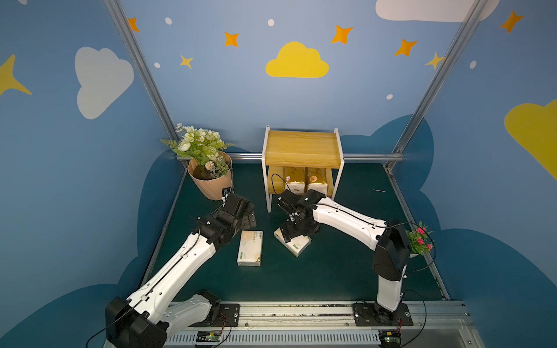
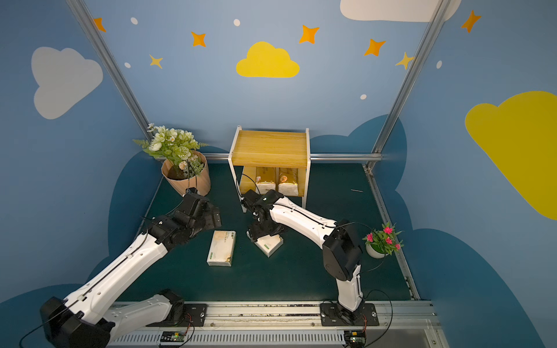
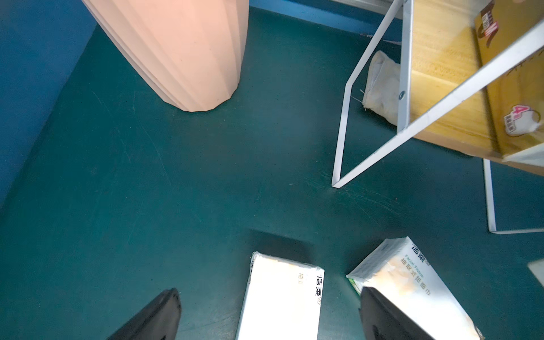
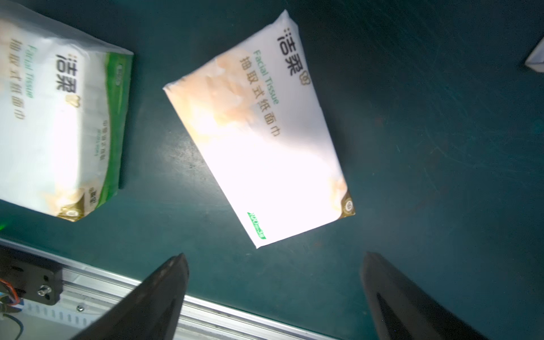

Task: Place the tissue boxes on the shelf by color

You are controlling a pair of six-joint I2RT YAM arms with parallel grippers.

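Two white facial tissue packs lie flat on the dark green table. The left pack (image 1: pixel 250 249) is nearly straight; the right pack (image 4: pixel 263 141) lies at an angle, apart from it. Above the right pack hovers my open right gripper, with nothing between its fingers. My left gripper stands open behind the left pack, empty too. On the lower level of the wooden shelf (image 1: pixel 303 148) sit two gold tissue packs, a left gold pack (image 2: pixel 265 178) and a right gold pack (image 2: pixel 287 179). The shelf's upper board is bare.
A tall pink pot (image 1: pixel 211 182) with white flowers stands left of the shelf. A small white pot (image 2: pixel 375 250) with pink flowers is at the right edge. White shelf legs (image 3: pixel 368 161) rise near the left gripper. The front of the table is clear.
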